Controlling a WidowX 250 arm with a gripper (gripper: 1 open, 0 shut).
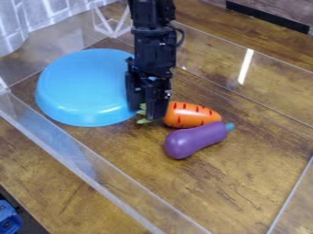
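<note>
The black robot gripper (pixel 149 95) hangs from the top centre, its tip low beside the right rim of a blue bowl or plate (pixel 80 82). An orange toy carrot (pixel 192 115) with green leaves (pixel 143 120) lies just right of and below the gripper, the leaves partly behind the fingertips. A purple toy eggplant (pixel 193 140) lies in front of the carrot. Whether the fingers are open or shut, or touch the leaves, is hard to tell against the dark body.
The wooden table (pixel 244 174) is clear to the right and front. Clear plastic edges run along the left and right. A blue object (pixel 7 218) sits at the bottom left corner.
</note>
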